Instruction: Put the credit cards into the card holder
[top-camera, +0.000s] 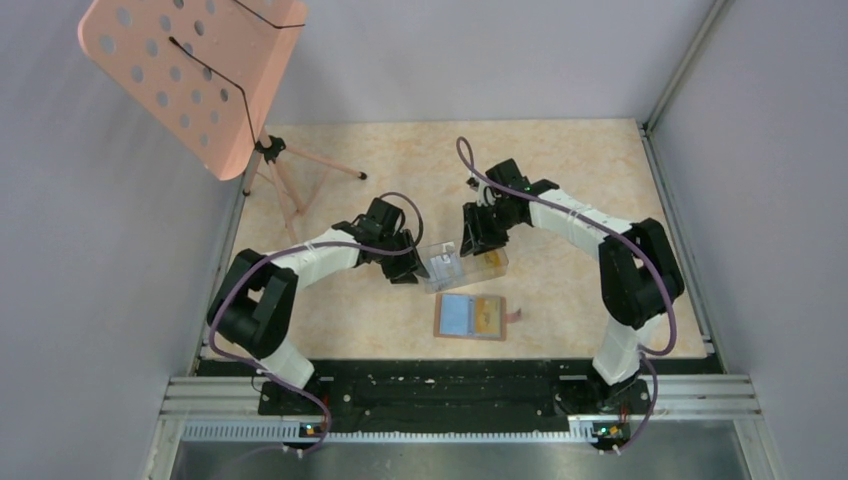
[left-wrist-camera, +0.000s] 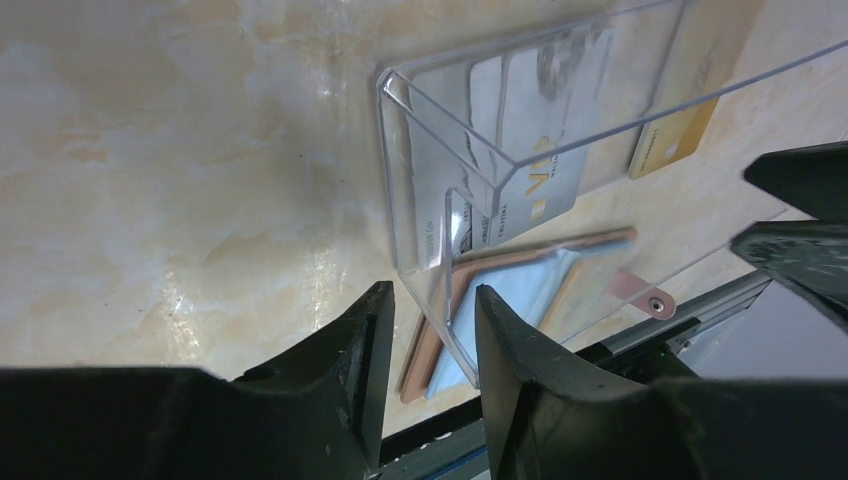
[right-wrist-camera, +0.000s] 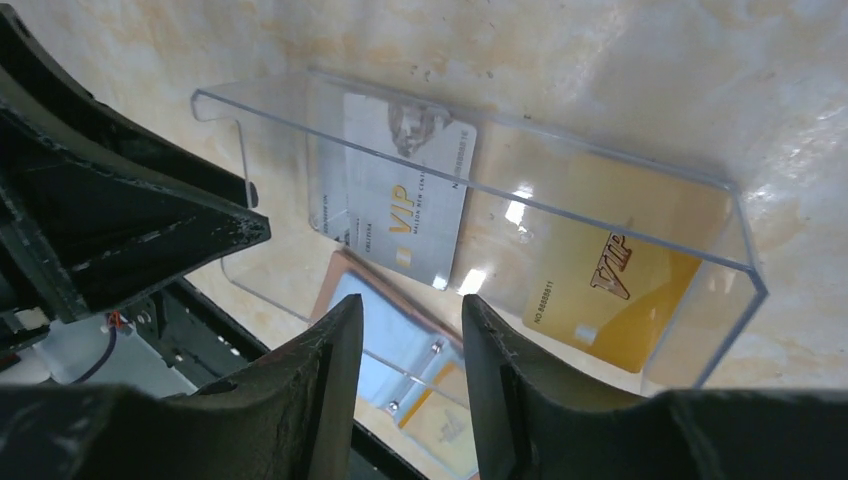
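Observation:
A clear open box (top-camera: 438, 284) lies mid-table, with silver VIP cards (right-wrist-camera: 405, 190) in its left part and a gold VIP card (right-wrist-camera: 615, 290) at its right end. In front of it is the brown-edged card holder (top-camera: 437, 318), light blue on its left side and with a gold card (top-camera: 487, 316) on its right. My left gripper stands open at the box's left end, nothing visibly held. Above the silver cards is my right gripper, also open and empty. In the top view that arm covers part of the box.
A pink perforated stand (top-camera: 190, 80) rises at the back left, its tripod legs on the table. Beyond the holder is the table's dark front edge (top-camera: 450, 375). The table is clear behind the box and to the right of the holder.

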